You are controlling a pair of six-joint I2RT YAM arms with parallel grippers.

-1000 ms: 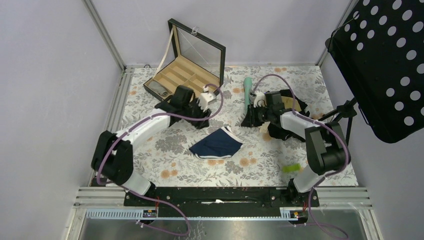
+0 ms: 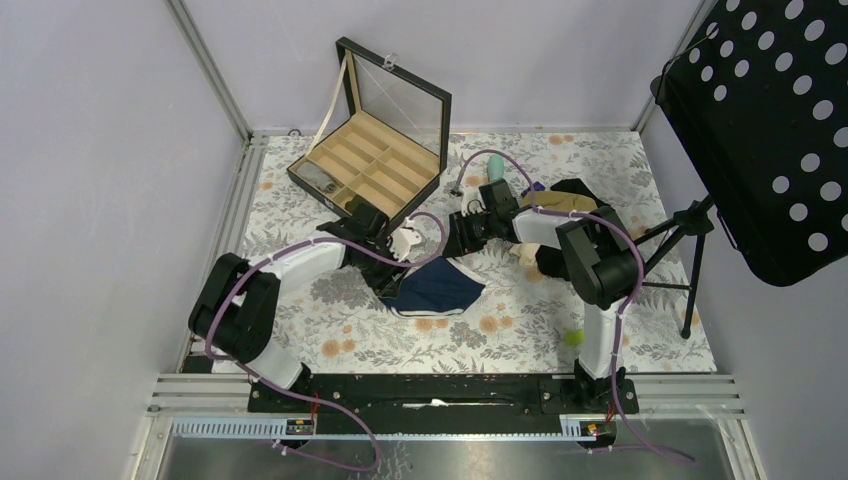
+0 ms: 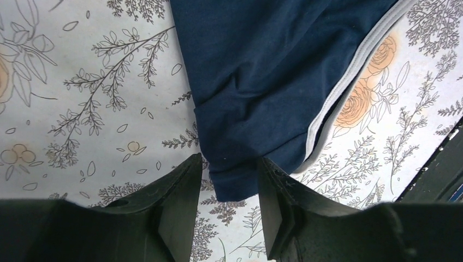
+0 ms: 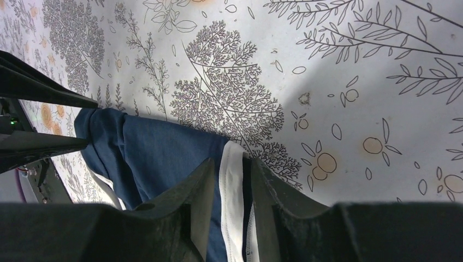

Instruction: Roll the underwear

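Observation:
The navy underwear (image 2: 440, 288) with white bands lies on the floral tablecloth. My left gripper stands open over one narrow end of it, fingertips either side of the folded fabric. My right gripper is at the opposite end, fingertips close around the corner with the white band (image 4: 232, 180); whether they grip it cannot be told. In the right wrist view, the left gripper's fingers (image 4: 43, 147) appear at the far end of the fabric.
An open wooden compartment box (image 2: 365, 160) stands at the back left. Dark and olive clothing (image 2: 570, 200) and a mint roll (image 2: 495, 166) lie at the back right, with a black stand (image 2: 688, 300) beside them. The near tablecloth has a small bright green item at the right.
Both grippers have moved in to the underwear: the left down toward the near left, the right leftward to its upper corner. The underwear looks unchanged in place.

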